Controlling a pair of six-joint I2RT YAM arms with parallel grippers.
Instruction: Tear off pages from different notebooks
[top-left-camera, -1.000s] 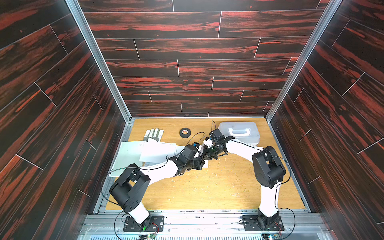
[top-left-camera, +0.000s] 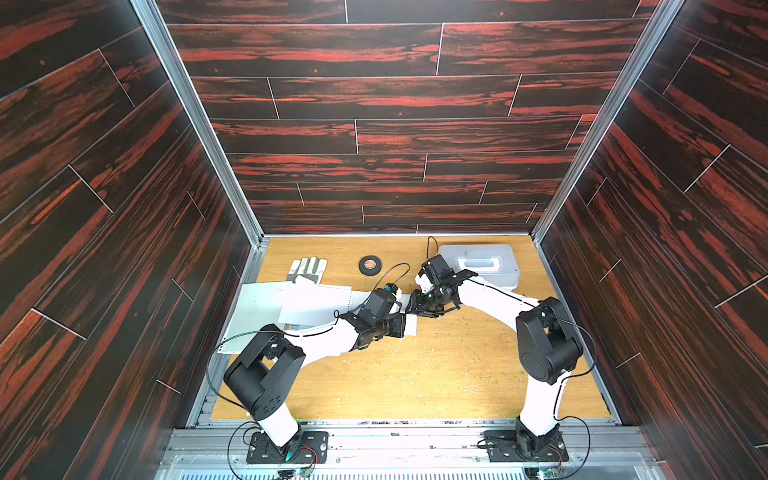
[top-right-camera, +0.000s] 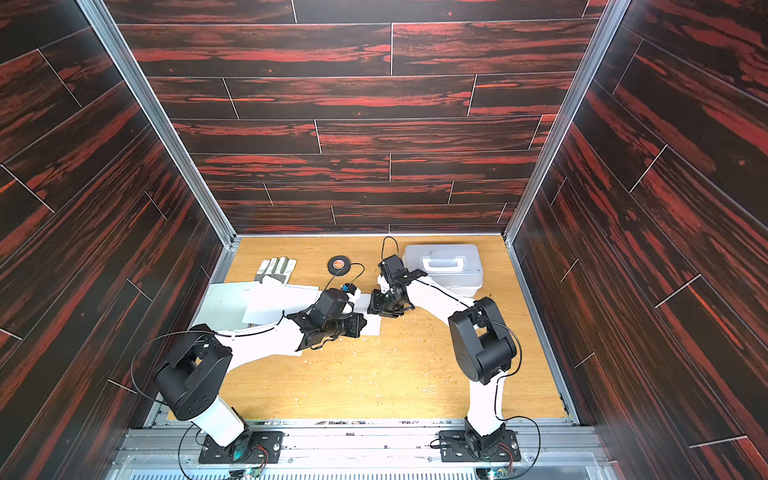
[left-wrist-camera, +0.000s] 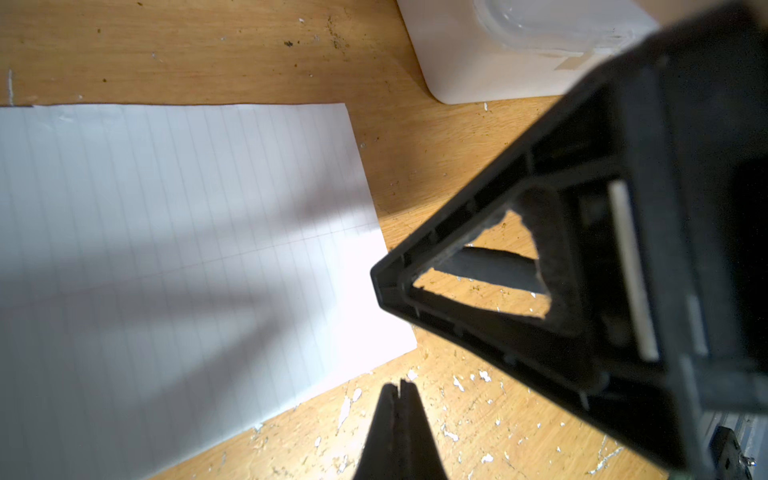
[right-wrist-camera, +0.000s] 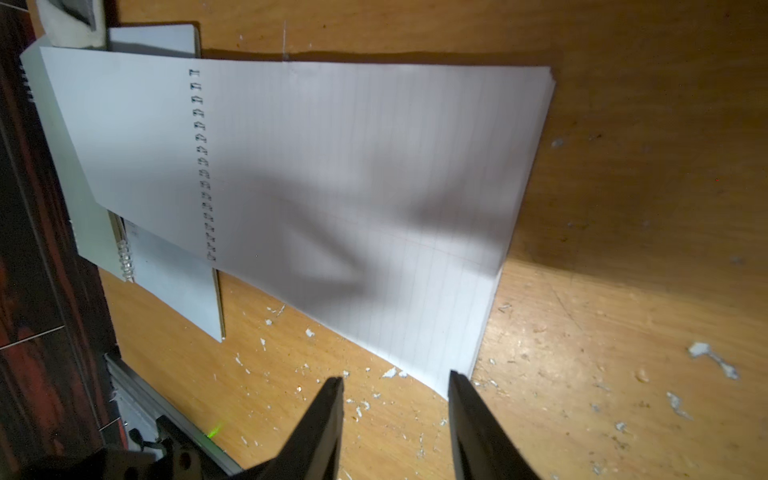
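Note:
A lined spiral notebook (right-wrist-camera: 384, 152) lies open on the table, its wire binding (right-wrist-camera: 202, 168) toward the left and its bare page edge toward the right. Under its cover are other notebooks, including a pale green one (right-wrist-camera: 68, 172). My left gripper is shut near the page's lower right corner; nothing shows between its fingers. In the right wrist view my right gripper stands open, its fingers apart, with the gap empty and the page corner just beyond. A black finger (left-wrist-camera: 512, 280) of the right hand hangs over the page edge in the left wrist view.
A translucent lidded box (top-left-camera: 480, 264) stands at the back right. A roll of black tape (top-left-camera: 369, 265) and a glove (top-left-camera: 308, 268) lie at the back. Small pale flecks mark the front of the table, which is otherwise clear.
The right gripper has shifted slightly right, away from the left one, and more of the page edge shows between them. The left arm has hardly moved.

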